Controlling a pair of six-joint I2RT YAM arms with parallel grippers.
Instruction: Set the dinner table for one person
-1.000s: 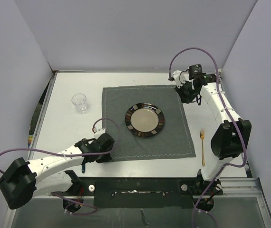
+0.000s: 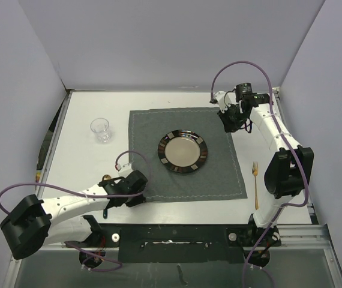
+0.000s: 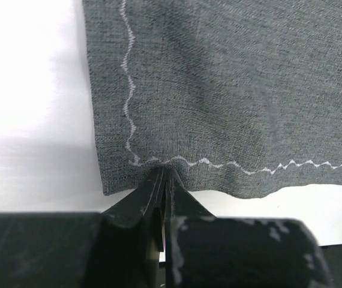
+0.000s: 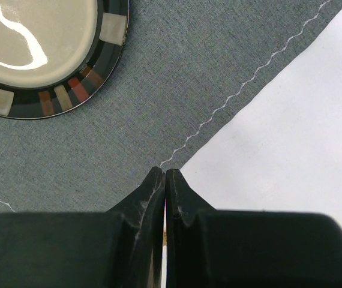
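A grey placemat [image 2: 219, 174] with light stitching lies on the white table, its near-left corner slightly rippled in the left wrist view. My left gripper is shut at that corner, tips touching the mat's near hem; no cloth clearly shows between them. On the mat's middle rests a beige plate [image 2: 182, 152] with a dark patterned rim. Over the mat's far-right edge, my right gripper is shut with nothing visible between its fingers. A fork [image 2: 255, 185] lies right of the mat. Left of it stands a clear glass [image 2: 101, 129].
A spoon [image 2: 106, 178] and a dark blue handle [image 2: 105, 213] lie at the left, partly hidden by the left arm. White table between the glass and the mat is clear. Walls [image 2: 159, 45] close off the back and sides.
The left gripper moved slightly right along the mat's near edge. My right arm has drifted only a little to the left. Plate, fork and glass are where they were.
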